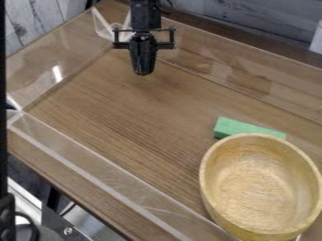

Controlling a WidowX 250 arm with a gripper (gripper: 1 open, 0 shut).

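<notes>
My black gripper [143,62] hangs from the top centre of the camera view, low over the back part of the wooden table [113,122], pointing down. Its fingertips look shut, with nothing visible between them. A green block [250,129] lies on the right side of the table, just behind a large pale yellow bowl [258,188] in the near right corner. Both are well apart from the gripper.
Clear plastic strips or sheeting run along the table's left and near edges. A small blue item [11,116], cut off, is at the left edge. The middle of the table is clear.
</notes>
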